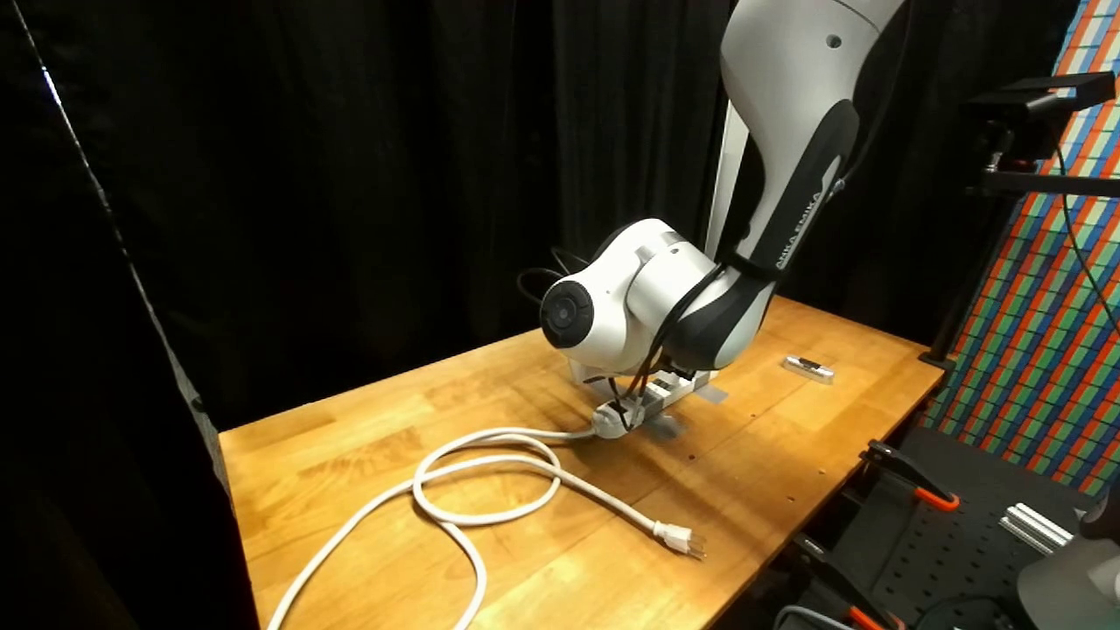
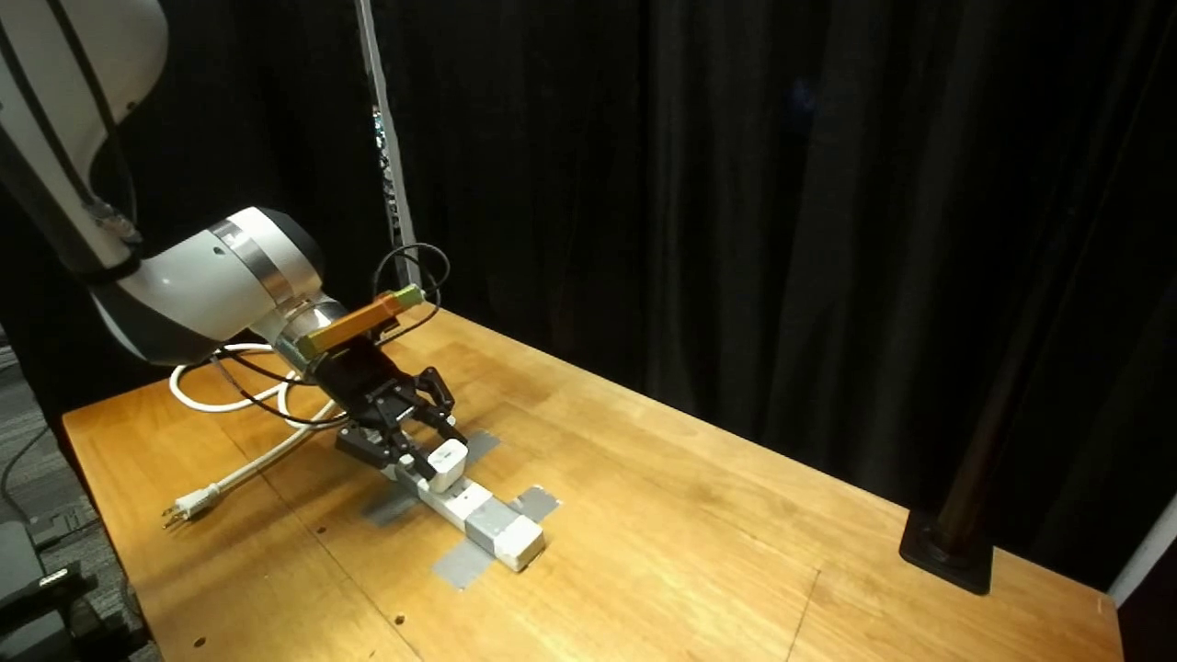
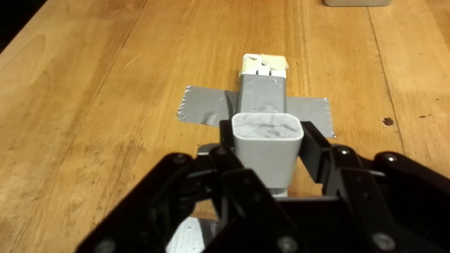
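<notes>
A white charger block (image 2: pixel 447 464) is between the fingers of my gripper (image 2: pixel 441 453), which is shut on it. In the wrist view the block (image 3: pixel 266 158) shows its pale, marbled end face, with a black finger (image 3: pixel 314 143) against either side. It is right over, or resting on, the white power strip (image 2: pixel 519 542); whether its prongs are in a socket cannot be seen. The strip's far end (image 3: pixel 262 67) runs out beyond the block. In exterior view 1 the arm hides the gripper and block, while the strip (image 1: pixel 617 418) shows beneath.
Grey tape (image 3: pixel 205 105) holds the strip to the wooden table (image 2: pixel 684 530). The strip's white cord (image 1: pixel 504 516) loops over the left half, its plug (image 1: pixel 675 535) near the front edge. A small pale object (image 1: pixel 808 367) lies to the right. Much of the table is clear.
</notes>
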